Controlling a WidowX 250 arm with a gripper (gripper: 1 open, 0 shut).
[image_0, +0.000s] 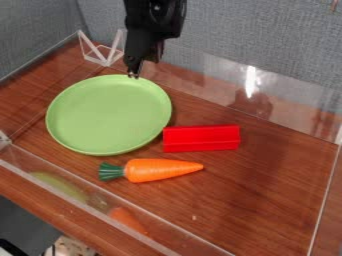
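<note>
The black gripper (135, 66) hangs above the back edge of the green plate (107, 114), near the top centre; whether its fingers are open or shut is unclear. An orange toy carrot (160, 169) with green leaves lies in front of the plate. A red rectangular block (201, 138) lies just right of the plate. Nothing is on the plate.
A clear low barrier (247, 94) runs along the back, with another along the front, where reflections of the plate and carrot show faintly. A clear triangular brace (99, 52) stands at the back left. The right side of the wooden surface is clear.
</note>
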